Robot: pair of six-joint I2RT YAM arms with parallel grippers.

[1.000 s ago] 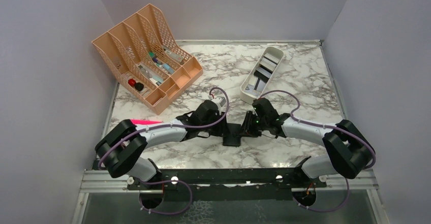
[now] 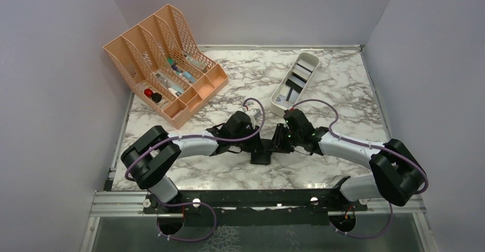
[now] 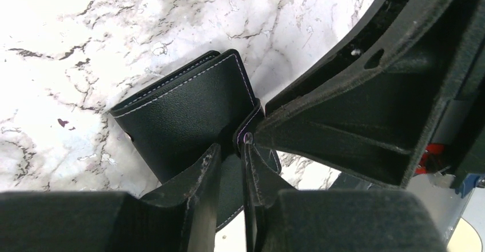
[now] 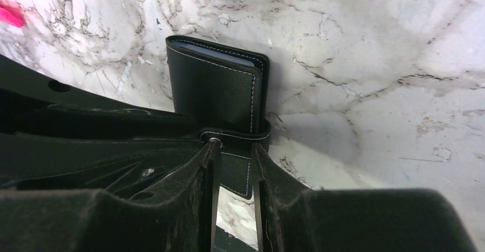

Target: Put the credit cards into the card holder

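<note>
The black card holder (image 2: 261, 158) lies on the marble table between the two arms. A strap (image 4: 237, 142) with a metal snap crosses it. A pale, card-like edge (image 4: 220, 52) shows inside the holder's open end in the right wrist view. My left gripper hovers over the holder by the strap, fingertips a little apart, so it is open. From the other side my right gripper reaches the same strap, also open with a narrow gap. Whether the strap's edge lies between either pair of fingers I cannot tell.
A pale tray (image 2: 276, 108) with several flat card-like pieces stands behind the right arm. An orange organizer (image 2: 182, 118) with pens and small items fills the back left. Something pink (image 4: 11, 15) lies at the table's left. Clear marble extends to the right.
Over the last second my left gripper has come right, closer to the holder, and the left arm now covers the pink item. My right arm has shifted only slightly. The holder stays in place.
</note>
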